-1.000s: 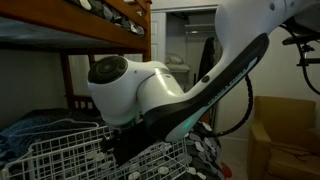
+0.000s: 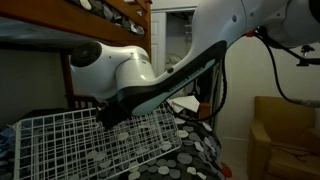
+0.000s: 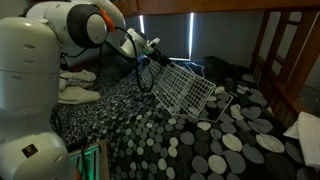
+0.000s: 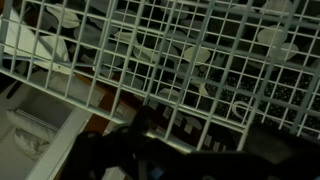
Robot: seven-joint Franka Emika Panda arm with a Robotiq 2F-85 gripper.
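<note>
A white wire rack stands tilted on the bed, its grid also filling most of the wrist view. In exterior view 2 the rack leans with its upper edge below my gripper. At the bottom of the wrist view my gripper is dark and blurred, its fingers apart by the rack's edge wire. The fingers are open; whether a finger touches the wire cannot be made out. In exterior view 1 the arm's white wrist partly covers the gripper and the rack's upper edge.
Dark bedding with grey round spots spreads beneath and around the rack. A wooden bunk frame rises behind and overhead. A brown armchair stands off to the right. In exterior view 2, the bedding in front of the rack looks clear.
The rack's upper edge has risen in exterior view 1, covering more of the bedding behind it. My arm's wrist has moved left and slightly up alongside it.
</note>
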